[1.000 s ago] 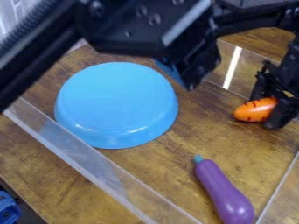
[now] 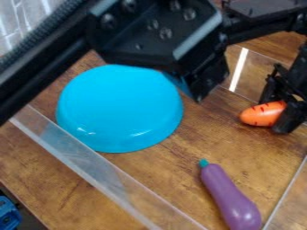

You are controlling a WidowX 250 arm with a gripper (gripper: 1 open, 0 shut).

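Observation:
The black robot arm reaches from the upper left across the top to the right, where its gripper [image 2: 285,106] hangs at a small orange carrot [image 2: 261,113] with dark marks. The gripper's fingers are around or against the carrot's right end; whether they are closed on it is unclear. A purple eggplant [image 2: 234,200] with a teal tip lies at the lower middle right. An upturned blue bowl or plate [image 2: 118,111] sits at the left middle, partly behind the arm.
Clear strips or walls [image 2: 96,180] border the wooden board [image 2: 144,189] at left and right. A blue object [image 2: 6,216] is at the lower left edge. The wood between the bowl and the eggplant is clear.
The upper arm has shifted a little over the last second. The gripper and carrot stay in nearly the same place.

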